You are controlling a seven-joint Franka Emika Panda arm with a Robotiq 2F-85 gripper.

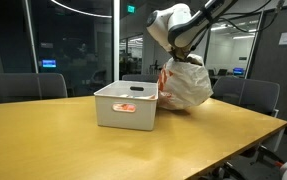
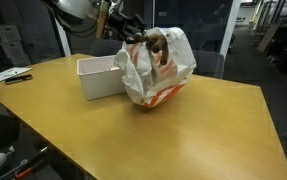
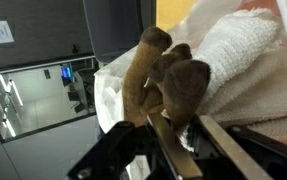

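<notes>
A white plastic bag with red print [image 2: 148, 85] stands bunched on the table beside the bin, its mouth toward the arm. Inside its mouth, the wrist view shows a brown plush-like thing with rounded ends [image 3: 186, 88] and a white, ribbed cloth [image 3: 241, 50]. My gripper is at the bag's mouth, shut on the brown plush thing, whose near end sits at the fingertips. In exterior view 2 the brown thing [image 2: 157, 41] shows at the top of the bag. How much of it lies deeper in the bag is hidden.
A white bin [image 1: 126, 108] stands just left of the bag in exterior view 1, with its inside only partly visible. Chairs [image 1: 259, 96] line the far side of the table. The wooden table [image 1: 53, 140] has wide clear room left of and in front of the bin.
</notes>
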